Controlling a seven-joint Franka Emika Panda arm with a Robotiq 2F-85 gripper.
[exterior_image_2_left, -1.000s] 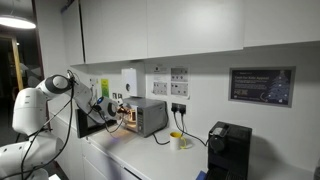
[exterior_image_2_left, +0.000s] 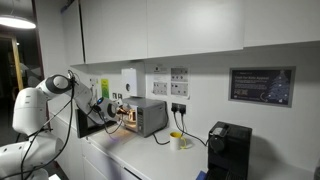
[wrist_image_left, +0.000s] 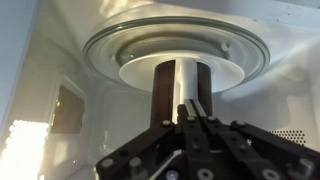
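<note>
Inside the microwave, a dark brown cylindrical object (wrist_image_left: 163, 90) with a pale vertical strip down its front stands against a white plate (wrist_image_left: 226, 73). The plate rests on the round glass turntable (wrist_image_left: 257, 53). My gripper is shut in front of the brown object, its narrow fingertips close to the lower end of the pale strip. Nothing clearly shows between the fingers, and whether they touch the strip cannot be told. In the exterior view the arm (exterior_image_2_left: 58, 86) reaches to the open front of the microwave (exterior_image_2_left: 150, 117).
Microwave walls (wrist_image_left: 292, 105) close in around the gripper. Farther right on the counter stand a yellow mug (exterior_image_2_left: 177, 141) and a black coffee machine (exterior_image_2_left: 229, 150). Bare counter (exterior_image_2_left: 155, 155) lies in front of the microwave.
The arm's end near the microwave opening has shifted very slightly. The microwave, mug and coffee machine have not moved.
</note>
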